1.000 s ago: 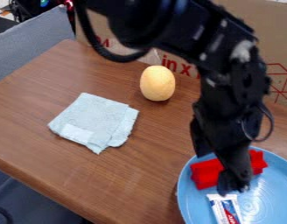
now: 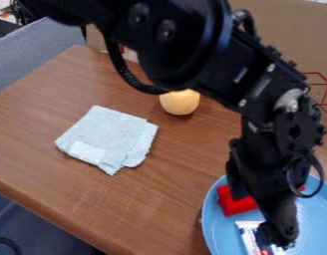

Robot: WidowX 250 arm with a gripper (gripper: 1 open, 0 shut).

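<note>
My black gripper (image 2: 259,189) reaches down from the top over a light blue plate (image 2: 222,235) at the bottom right, its fingertips low over the plate. A red object (image 2: 235,203) lies on the plate, partly hidden by the gripper. Below it is a white packet with dark blue markings (image 2: 254,241), also partly covered. The gripper looks open; whether anything sits between its fingers is hard to see.
A folded pale blue cloth (image 2: 107,137) lies on the wooden table (image 2: 87,209). A yellow egg-shaped object (image 2: 179,104) stands behind, half hidden by the arm, near cardboard (image 2: 313,60). The table's left part is clear except for the folded cloth.
The arm has come forward and down, so the gripper sits lower over the plate and now covers more of the packet and of the yellow object.
</note>
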